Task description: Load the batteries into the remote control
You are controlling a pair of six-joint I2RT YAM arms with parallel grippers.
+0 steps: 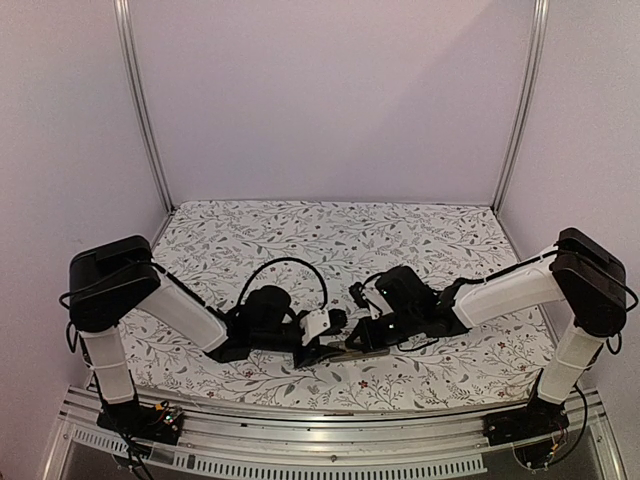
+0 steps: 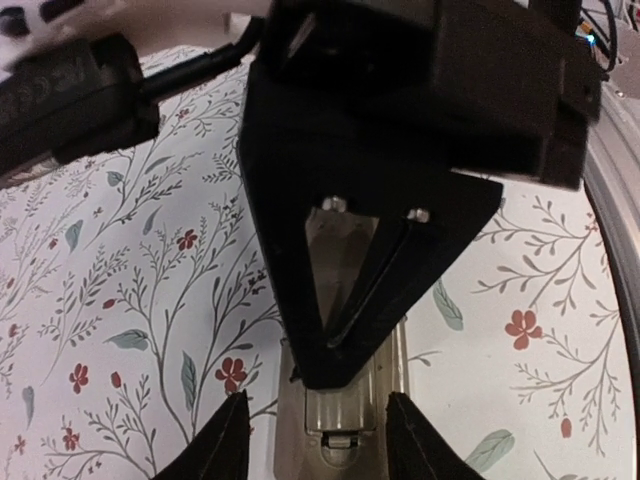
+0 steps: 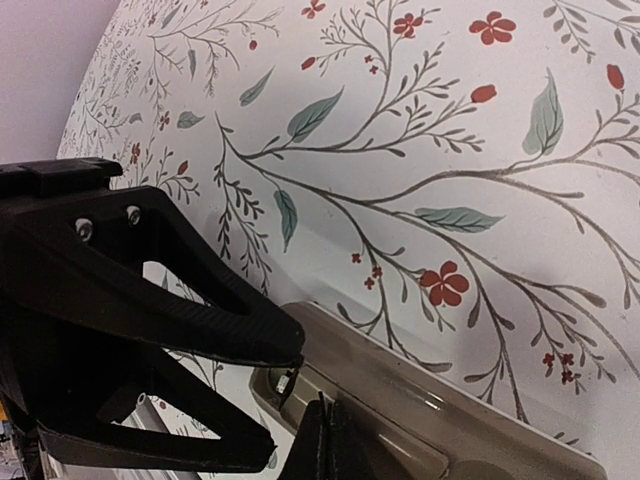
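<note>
The grey remote control (image 1: 374, 354) lies near the table's front middle, its battery compartment (image 2: 340, 405) facing up; batteries cannot be made out clearly. My left gripper stands open at the near end of the remote, its fingertips either side of it in the left wrist view, nothing held. My right gripper (image 1: 356, 344) is shut over the compartment, nothing seen between its fingers; in the right wrist view the left gripper's black fingers reach in from the left and partly hide the remote.
The floral tabletop (image 1: 330, 230) is clear behind and around the arms. Walls stand at the back and sides. A metal rail (image 1: 300, 430) runs along the front edge.
</note>
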